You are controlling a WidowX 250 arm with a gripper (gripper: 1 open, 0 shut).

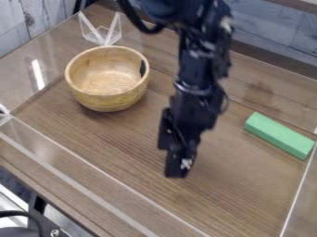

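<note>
My black gripper (175, 148) is low over the middle of the wooden table (111, 185), its dark fingers pointing down, open, with no object visible between them. A tan round bowl (107, 76) stands to its upper left, apart from it. A green block (279, 135) lies to its right, also apart.
A clear, crumpled transparent item (102, 28) lies at the back left behind the bowl. The front and left of the table are free. The table's edges show at left and right, with a dark cable at the bottom left.
</note>
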